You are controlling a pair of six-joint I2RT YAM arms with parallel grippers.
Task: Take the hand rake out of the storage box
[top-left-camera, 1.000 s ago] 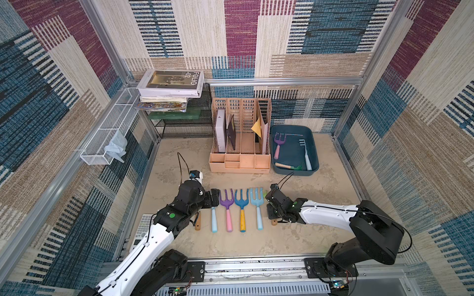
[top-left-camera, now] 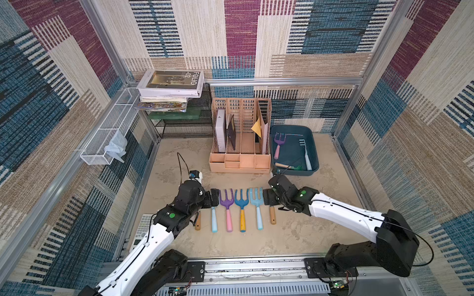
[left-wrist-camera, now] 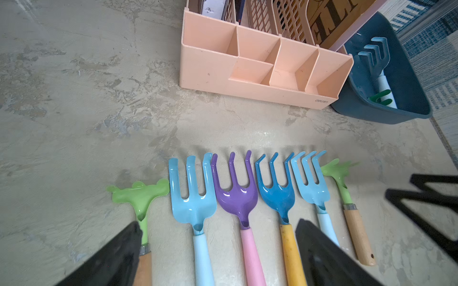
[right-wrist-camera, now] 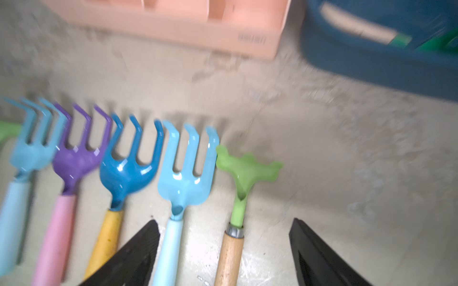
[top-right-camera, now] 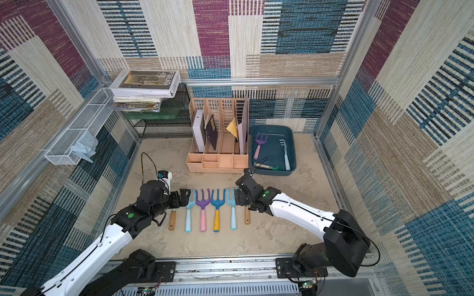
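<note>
The dark teal storage box [top-left-camera: 296, 129] at the back right holds a purple hand rake [top-left-camera: 279, 140], a pale blue one [top-left-camera: 304, 150] and a wooden-handled green tool [top-right-camera: 262, 165]. A row of hand tools lies on the table, including a purple-pink rake [left-wrist-camera: 238, 197]. My left gripper [top-left-camera: 212, 197] hangs over the left end of the row, open and empty. My right gripper [top-left-camera: 269, 196] is above the row's right end, open over a green wooden-handled tool [right-wrist-camera: 245, 174], with nothing between its fingers.
A pink file organizer [top-left-camera: 239, 165] stands left of the box. A shelf with magazines [top-left-camera: 170, 83] is at the back left, and a white wire basket [top-left-camera: 96, 148] hangs on the left. Bare table lies between the row and the organizer and right of the box's front.
My right arm has risen and moved slightly forward toward the storage box. The left arm and the objects have not visibly moved.
</note>
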